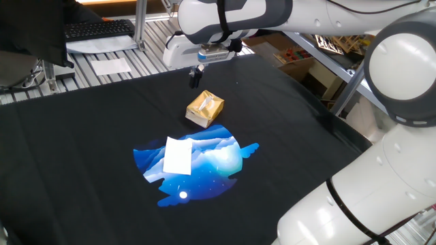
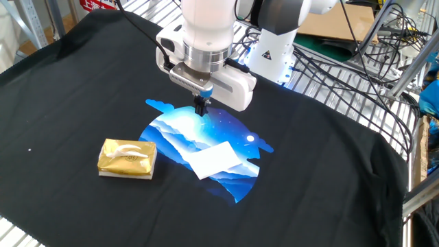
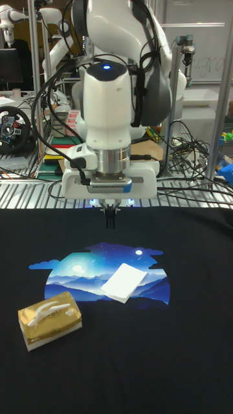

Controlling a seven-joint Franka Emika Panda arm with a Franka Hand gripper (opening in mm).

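A gold tissue pack (image 2: 127, 159) with a white base lies on the black cloth, a white tissue (image 3: 50, 312) poking out of its top. Beside it is a flat blue picture mat (image 1: 204, 184) of mountains and a night sky. On the mat rests a white sheet (image 1: 178, 156), seemingly a folded tissue or paper; it is flat and clear of the pack. My gripper (image 3: 110, 222) hangs above the table, pointing down and apart from all of these. Its dark fingers (image 2: 199, 108) stand close together, with nothing showing between them.
Black cloth (image 2: 315, 185) covers the table, with wide bare areas around the mat and pack. Metal slats (image 1: 88, 75) border it, with a keyboard (image 1: 99, 30) beyond. Loose cables (image 2: 363, 89) run along the robot's side.
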